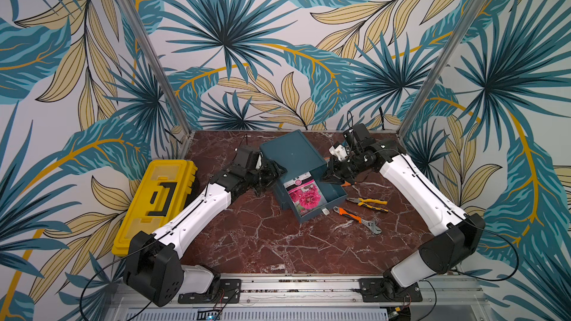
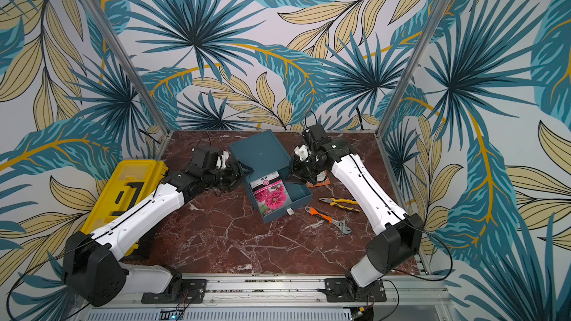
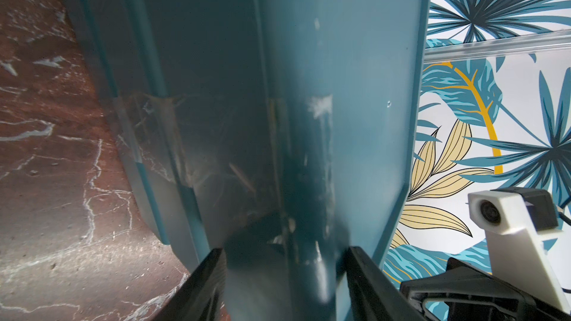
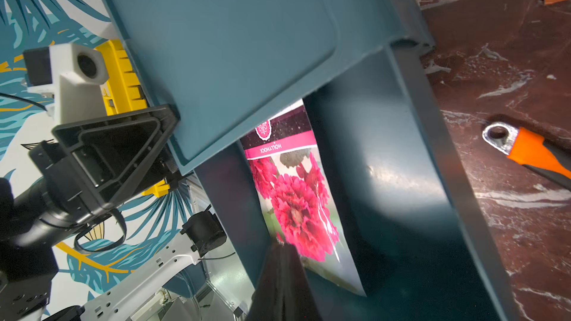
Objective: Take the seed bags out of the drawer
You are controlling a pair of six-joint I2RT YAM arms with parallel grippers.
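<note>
A seed bag (image 4: 297, 208) with a pink flower and the word HOLLYHOCK lies inside the blue pulled-out drawer (image 1: 334, 193), its top end partly under the box's upper edge in the right wrist view. Only this one bag shows. My right gripper is shut above the bag's lower end, with nothing visible between its fingers. At the box's left side, my left gripper has its fingers apart, with the blue box (image 3: 321, 142) between or just behind them; whether both fingers touch it I cannot tell.
Right of the drawer lie an adjustable wrench (image 1: 359, 218), yellow pliers (image 1: 371, 203) and an orange item (image 2: 319, 183). A yellow toolbox (image 1: 155, 199) stands at the left. The front of the marble table (image 1: 267, 243) is clear.
</note>
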